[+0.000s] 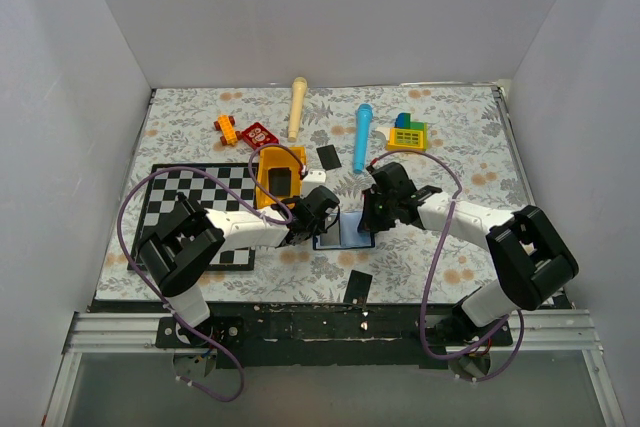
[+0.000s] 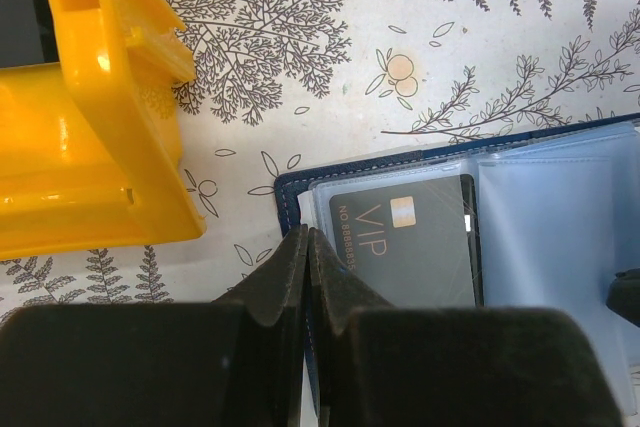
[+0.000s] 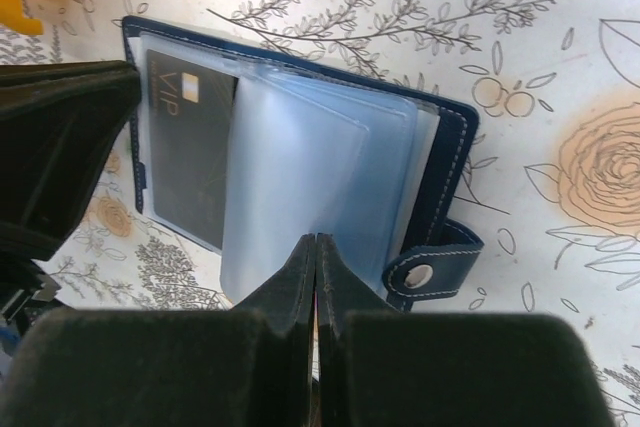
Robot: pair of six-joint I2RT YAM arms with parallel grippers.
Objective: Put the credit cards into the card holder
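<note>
The card holder (image 1: pixel 352 231) lies spread open between both grippers, dark blue outside with clear bluish sleeves. One dark VIP card (image 2: pixel 410 237) is inside its left sleeve; the clear sleeve (image 3: pixel 290 167) beside it shows no card. My left gripper is shut at the holder's left edge, with nothing seen between its fingers. Over the right sleeves, my right gripper is shut too, and nothing shows between its tips. Two more dark cards lie loose on the table, one card (image 1: pixel 328 157) behind the holder and another card (image 1: pixel 357 288) in front.
A yellow tray (image 2: pixel 90 197) with a dark piece in it stands close left of the holder. A checkered board (image 1: pixel 190 207) lies farther left. Two toy microphones, a blue one (image 1: pixel 362 137) and a cream one (image 1: pixel 297 107), lie behind. The front right is clear.
</note>
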